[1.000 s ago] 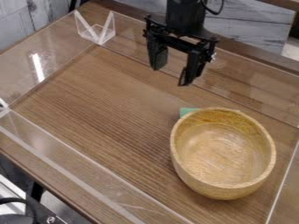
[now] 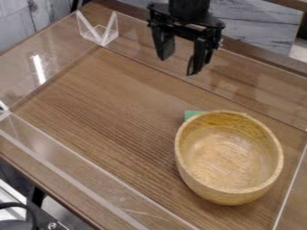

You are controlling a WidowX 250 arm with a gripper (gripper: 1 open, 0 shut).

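My black gripper (image 2: 182, 50) hangs at the top centre of the camera view, over the back of the wooden table, open with nothing visible between its fingers. A large tan bowl (image 2: 228, 160) sits at the lower right. Just behind it lies a small green object (image 2: 191, 116), partly hidden by the bowl.
A clear plastic item (image 2: 100, 29) stands at the back left. The centre and left of the wooden table (image 2: 96, 117) are clear. A marbled grey surface lies beyond the back edge. A dark cable or part shows at the bottom left corner.
My gripper has moved back and up, away from the bowl. The bowl and green object have stayed put.
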